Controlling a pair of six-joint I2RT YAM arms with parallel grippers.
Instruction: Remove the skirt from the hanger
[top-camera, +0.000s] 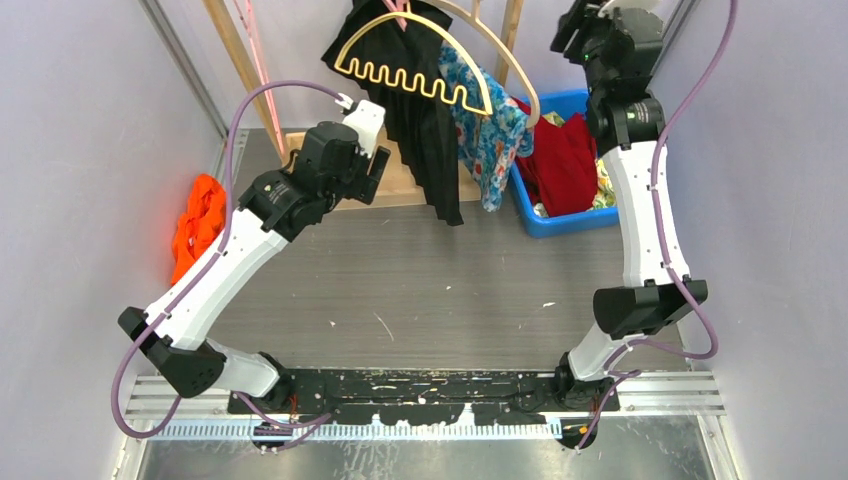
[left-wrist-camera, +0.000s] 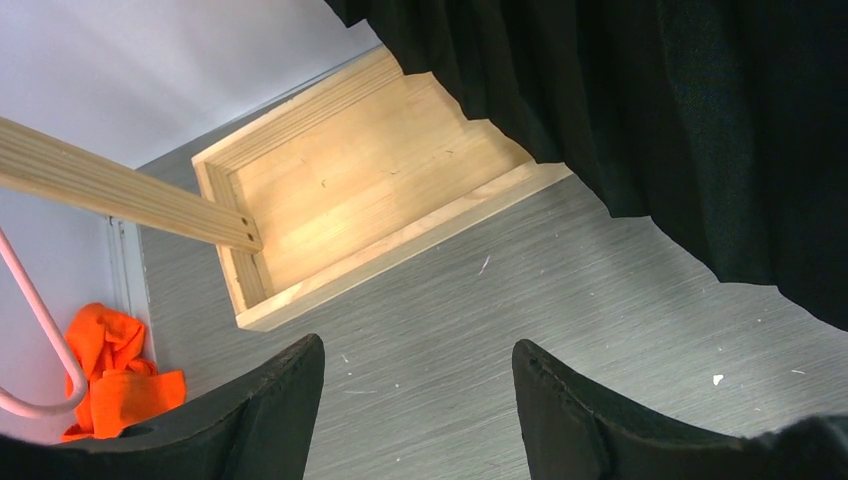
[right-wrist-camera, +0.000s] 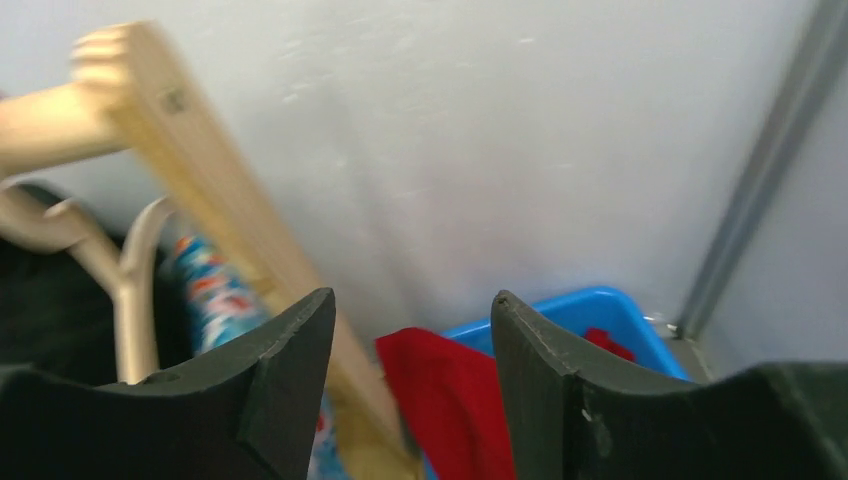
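A long black garment (top-camera: 425, 130) hangs with pink clips from the rack, behind a yellow hanger (top-camera: 420, 85) with a wavy lower bar; I cannot tell for certain whether it is a skirt. Its lower hem also crosses the upper right of the left wrist view. My left gripper is open and empty, left of the garment and apart from it. High at the back right, my right gripper is open too, with nothing between its fingers. Beyond it lies red cloth (right-wrist-camera: 450, 395) in the blue basket (top-camera: 570, 222).
A blue floral garment (top-camera: 495, 135) hangs beside the black one, with a pale hanger (top-camera: 515, 70) near it. Wooden rack posts (top-camera: 242, 65) stand at the back. Orange cloth (top-camera: 198, 225) lies by the left wall. The middle floor is clear.
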